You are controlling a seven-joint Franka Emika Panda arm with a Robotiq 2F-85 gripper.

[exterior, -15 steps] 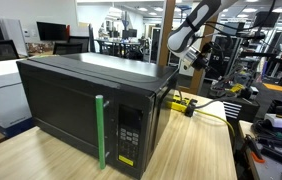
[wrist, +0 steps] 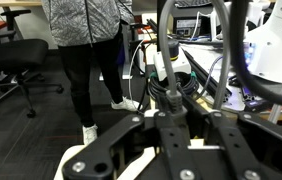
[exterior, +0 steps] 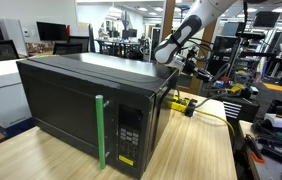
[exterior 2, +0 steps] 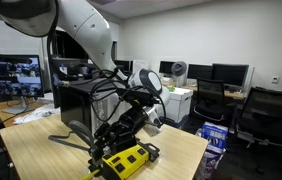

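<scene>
In the wrist view my gripper has its dark fingers close together at the bottom. Between them rises a grey cable-like strand (wrist: 167, 45), and the fingers look shut on it. Exterior view 1 shows the white arm (exterior: 171, 50) bent over the table's far end, past a black microwave (exterior: 91, 105) with a green handle. The gripper itself is small and hard to make out there. A yellow and black object (exterior 2: 129, 160) lies low near the arm in exterior view 2.
The table (exterior: 186, 150) is bare in front of the microwave. A yellow cable (exterior: 216, 117) runs along its far right part. A person (wrist: 93, 60) stands beyond the gripper, near an office chair (wrist: 11, 60). Dark cables hang around the arm.
The arm has swung a little to the left in exterior view 1, towards the microwave. The microwave and the yellow object have stayed put.
</scene>
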